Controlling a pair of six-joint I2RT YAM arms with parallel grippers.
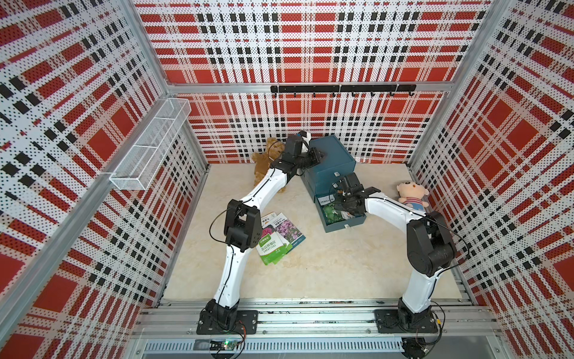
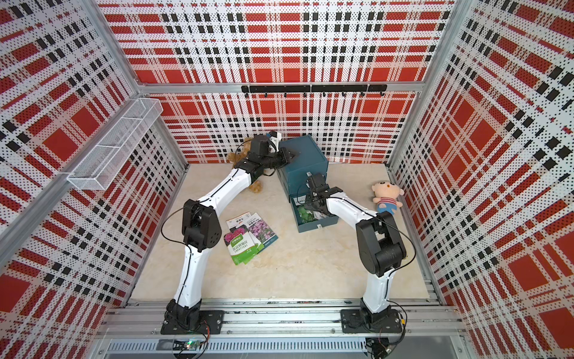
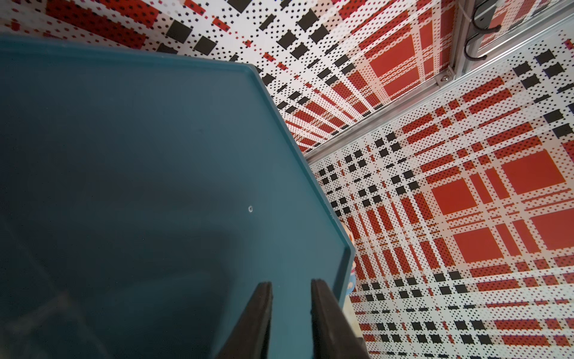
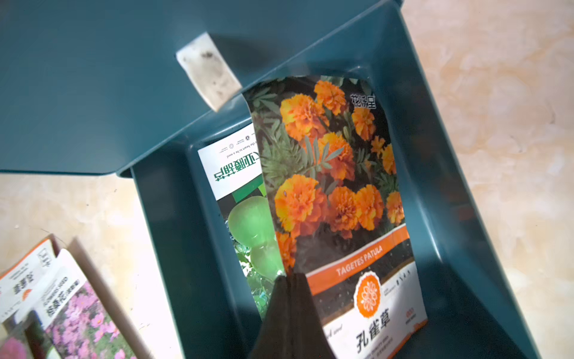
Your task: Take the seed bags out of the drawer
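Observation:
The blue drawer (image 4: pixel 158 239) stands pulled out under its cabinet (image 1: pixel 326 173). Inside, a marigold seed bag (image 4: pixel 334 185) overlaps a green gourd seed bag (image 4: pixel 248 221). My right gripper is over the drawer, its fingers closed together at the marigold bag's left edge; whether they pinch that edge cannot be told. Several other seed bags (image 1: pixel 272 247) lie fanned on the table, left of the drawer. At the cabinet's top, my left gripper is part open, its fingers apart and nothing visible between them.
A brown plush toy (image 1: pixel 263 164) sits behind the left arm. Another plush doll (image 1: pixel 412 194) is at the far right. The front middle of the table is bare, and a wire basket (image 1: pixel 152 143) hangs on the left wall.

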